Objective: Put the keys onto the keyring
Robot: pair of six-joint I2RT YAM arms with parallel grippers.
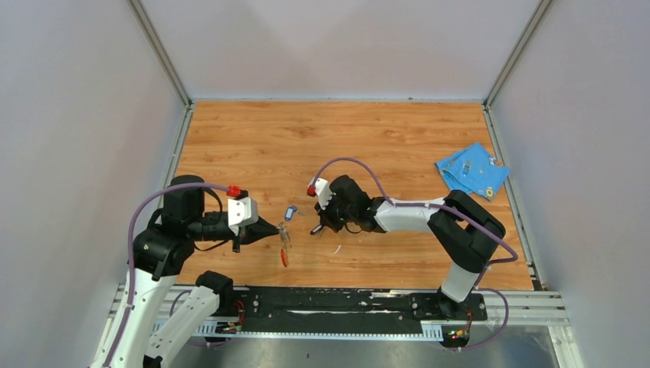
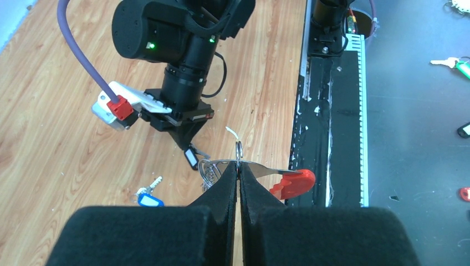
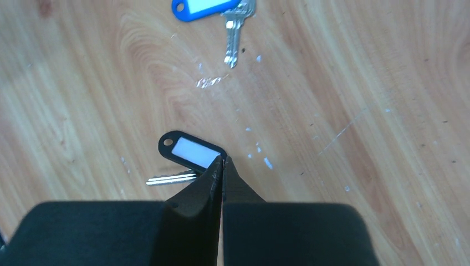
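My left gripper is shut on a metal keyring [image 2: 239,149] with a red tag [image 2: 294,183] and keys, held above the floor left of centre in the top view. My right gripper is shut, its tips low at the end of a black tag [image 3: 181,143] that lies by a silver key [image 3: 166,180]; nothing shows clearly between the fingers. A blue tag [image 3: 199,8] with a silver key [image 3: 233,39] lies farther off, between the two grippers in the top view.
A blue folded cloth or pouch [image 1: 471,169] with small items lies at the right back. The back of the wooden board [image 1: 337,130] is clear. Walls bound the board at back and sides, with a black rail [image 1: 337,299] along the front.
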